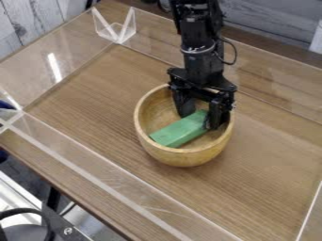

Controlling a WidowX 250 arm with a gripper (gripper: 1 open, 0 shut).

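Observation:
A wooden bowl (164, 145) sits upright on the table in the middle of the camera view. Inside it lies a green block (174, 134), long and tilted toward the upper right, partly hidden by the black gripper (201, 110). The gripper reaches down from the top into the right rear of the bowl, over the block's far end. It is open; whether its fingers touch the block is hard to make out.
The wooden table (75, 94) has bare room to the left, right and front of the bowl. A clear plastic piece (115, 26) stands at the back left. Dark cables (28, 224) show at the lower left corner.

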